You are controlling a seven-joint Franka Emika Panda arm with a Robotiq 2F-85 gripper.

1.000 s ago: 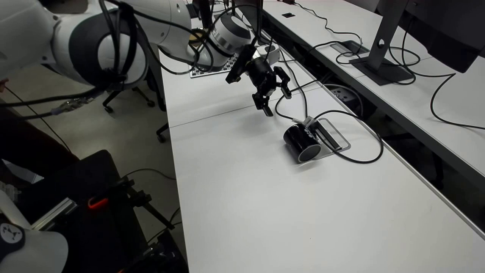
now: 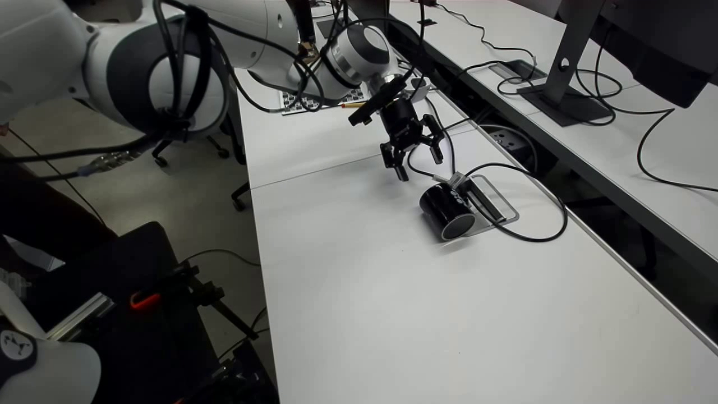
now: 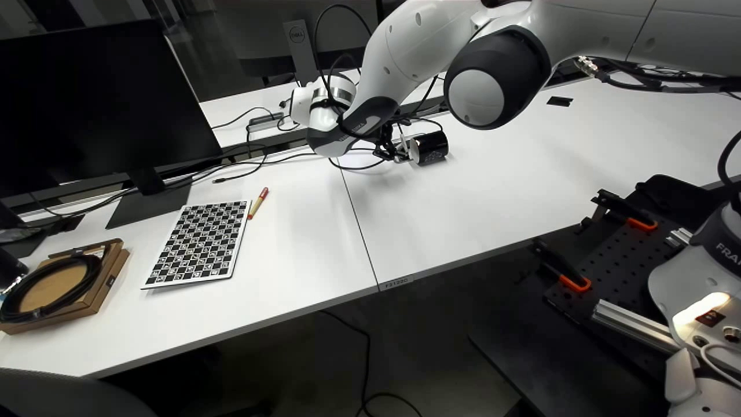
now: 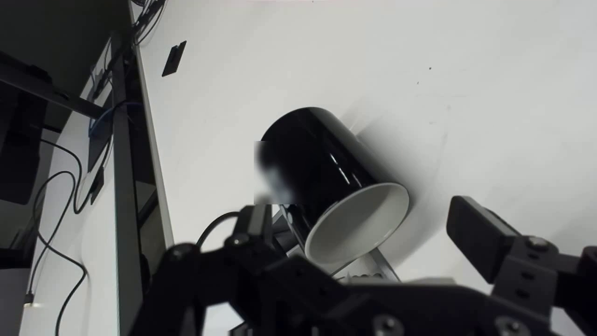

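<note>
A black mug (image 2: 446,210) with a pale inside lies on its side on the white table. Its open mouth faces my gripper (image 2: 420,166) in the wrist view, where the mug (image 4: 322,162) fills the middle. My gripper stands open, its two fingers (image 4: 478,238) wide apart with nothing between them. It hangs above the table, short of the mug and apart from it in exterior view 1. In exterior view 2 the mug (image 3: 429,148) shows beside the arm's end, and the arm partly hides the gripper.
Against the mug's far side lies a metal table outlet plate (image 2: 501,198), with a looped black cable (image 2: 562,222) around it. A checkered board (image 3: 198,243) and a red-yellow pen (image 3: 257,202) lie farther along the table. The table's near half (image 2: 404,323) is clear.
My gripper has come closer to the mug, moving right and slightly down in exterior view 1. It remains open. The mug has not moved.
</note>
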